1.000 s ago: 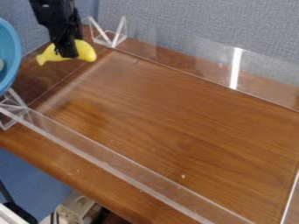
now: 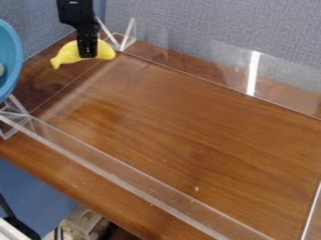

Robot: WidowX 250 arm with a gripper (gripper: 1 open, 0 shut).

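The black gripper [image 2: 86, 47] reaches down from the top edge at the upper left, over a yellow toy [image 2: 66, 55] with a rounded body and a narrower end. Its fingertips overlap the toy; whether they grip it is unclear. The toy is near the back left corner of the wooden surface.
A clear plastic bracket [image 2: 123, 37] stands behind the toy. A blue round dish [image 2: 7, 61] is at the left edge, with a clear plastic bracket below. Clear plastic walls border the wooden surface, whose middle and right are empty.
The gripper and yellow toy have shifted slightly over the last second, now sitting a little to the right of where they were a second ago.
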